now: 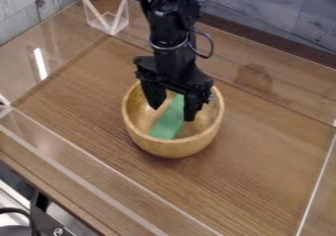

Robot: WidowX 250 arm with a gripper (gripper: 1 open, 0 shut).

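Note:
A tan round bowl [172, 147] sits on the wooden table, with a green object [168, 124] lying inside it. The black arm reaches down over the bowl, and its gripper [172, 99] is open, its fingers spread above and at the bowl's upper part, one on either side. Whether the fingers touch the green object or the bowl is hard to tell.
A clear plastic piece [105, 16] stands at the back left. The wooden table [262, 176] is bare to the left and right of the bowl. Dark cables show at the lower left edge.

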